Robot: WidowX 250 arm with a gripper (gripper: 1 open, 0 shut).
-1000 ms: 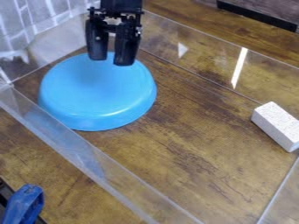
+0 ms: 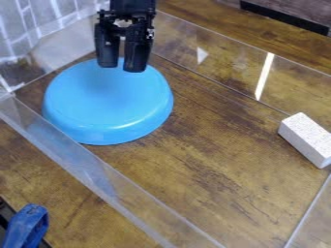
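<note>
My black gripper [image 2: 123,55] hangs at the top centre, pointing down over the back part of a round blue disc-shaped object [image 2: 107,105] on the wooden surface. Its two dark fingers are apart, and I see nothing held between them. Whether the fingertips touch the blue object I cannot tell.
A white block [image 2: 308,139] lies at the right. A blue item [image 2: 26,228] sits at the lower left, beyond a clear plastic edge. Transparent walls border the area, with crumpled clear material at the upper left. The wooden middle right is free.
My gripper has shifted slightly to the left over the last second. The blue object and the white block stay in place.
</note>
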